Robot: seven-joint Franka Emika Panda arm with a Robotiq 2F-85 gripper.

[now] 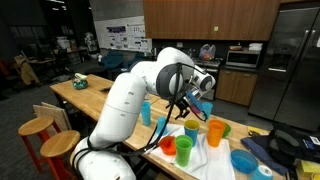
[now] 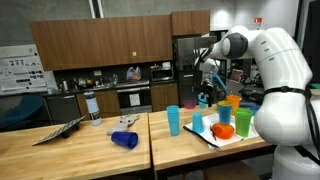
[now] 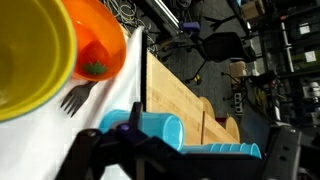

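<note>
My gripper is open in the wrist view, one dark finger at lower left and the other at lower right. Between and just beyond them is a light blue cup (image 3: 158, 126), not held. A second ribbed blue cup (image 3: 222, 149) appears partly behind the right finger. To the upper left lie a yellow cup (image 3: 30, 50) and an orange bowl or cup (image 3: 98, 28) with a small green piece (image 3: 96, 69) inside. A fork (image 3: 78, 96) rests on the white cloth (image 3: 60, 140) beside them.
Several cups crowd the table around the arm, among them a green cup (image 1: 183, 150), a red bowl (image 1: 167, 145) and an orange cup (image 1: 215, 132). A blue bowl stands at the right. Left of them, the wooden tabletop (image 1: 85, 98) has free room.
</note>
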